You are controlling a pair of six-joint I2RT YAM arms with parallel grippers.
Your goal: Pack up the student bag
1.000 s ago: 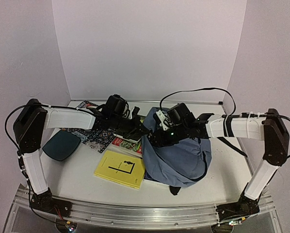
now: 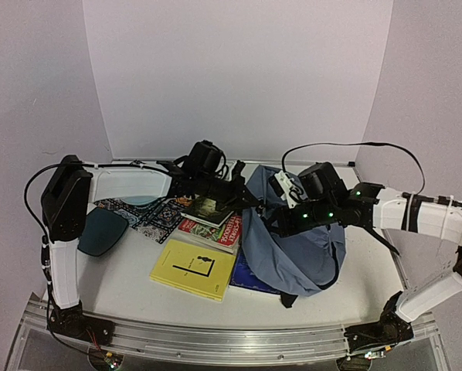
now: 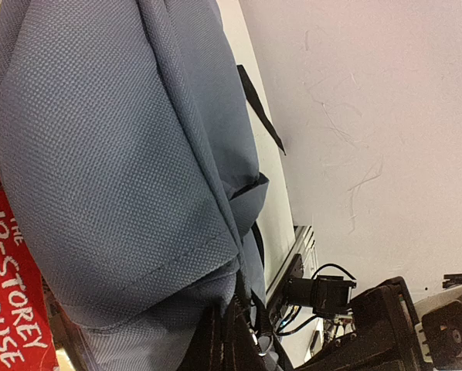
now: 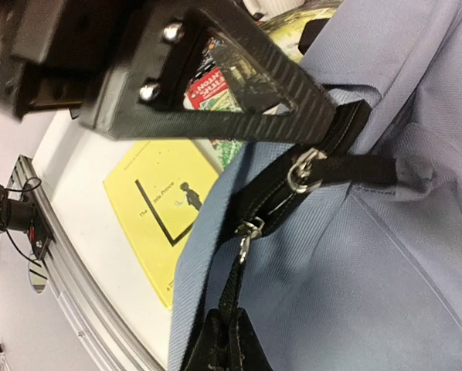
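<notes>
The grey-blue student bag [image 2: 281, 251] lies on its side right of the books, its mouth edge raised between my grippers. My left gripper [image 2: 251, 202] is shut on that edge at the upper end of the zip; in the left wrist view its fingertips [image 3: 222, 328] meet the folded cloth. Just beside it, my right gripper is shut on the black zipper pull [image 4: 232, 284], below the metal slider. A yellow book [image 2: 192, 269] lies flat to the left, with a blue book [image 2: 250, 276] partly under the bag. The bag's inside is mostly hidden.
Behind the yellow book lie a red-covered book [image 2: 215, 230] and a dark green book [image 2: 208, 210], partly under my left arm. A patterned cloth [image 2: 157, 220] and a dark green case [image 2: 102, 232] are farther left. Table space is clear at the right.
Both grippers have shifted right, drawing the bag's raised edge with them. More of the blue book and the red-covered book shows now. The yellow book has stayed put.
</notes>
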